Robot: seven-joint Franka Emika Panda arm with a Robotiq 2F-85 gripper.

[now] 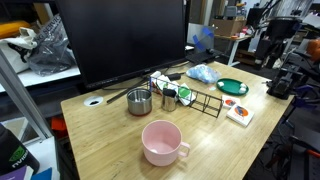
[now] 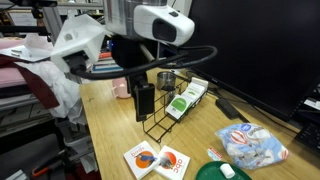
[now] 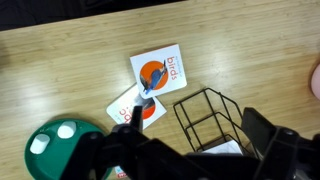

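Observation:
My gripper is open above the table, its two dark fingers wide apart with nothing held between them. Below, a square white card marked "birds" (image 3: 171,60) lies flat, showing a blue bird on an orange disc. A second white card (image 3: 151,112) lies beside it, partly covered by the left finger in the wrist view. The black wire rack (image 3: 213,96) stands to the right of the cards in that view. In exterior view 2 both cards, the near one (image 2: 140,158) and the other (image 2: 173,164), rest below the gripper, clear of its fingers.
A green plate (image 1: 233,87) with small white pieces and a bluish plastic bag (image 1: 204,73) lie toward the far end. The pink mug (image 1: 161,143), metal pot (image 1: 139,101) and black monitor (image 1: 125,40) stand elsewhere. Bare wood surrounds the mug.

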